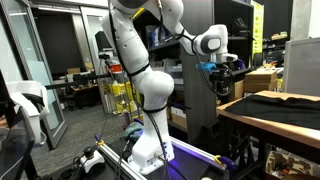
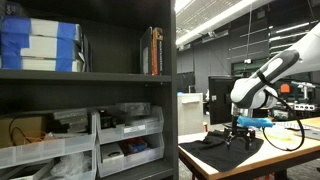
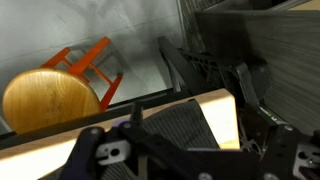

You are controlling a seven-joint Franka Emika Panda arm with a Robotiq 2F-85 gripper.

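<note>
My gripper hangs above the edge of the wooden table (image 3: pixel 222 116), its fingers open and nothing visible between its fingers. In exterior view 1 the gripper (image 1: pixel 224 86) is in the air, to the left of and above the black cloth (image 1: pixel 275 108). That cloth lies flat and dark across the tabletop. Exterior view 2 has the cloth (image 2: pixel 222 150) at the right, with the gripper (image 2: pixel 240 135) small and dark over it. A strip of cloth (image 3: pixel 180 125) shows low in the wrist view, partly covered by the gripper body.
A round wooden stool (image 3: pixel 48 100) with red legs stands on the floor beside the table. A tall dark shelf (image 2: pixel 85 77) holds clear plastic bins (image 2: pixel 130 155) and books (image 2: pixel 150 52). Cardboard boxes (image 1: pixel 262 80) sit behind the table. Open floor lies left of the arm base.
</note>
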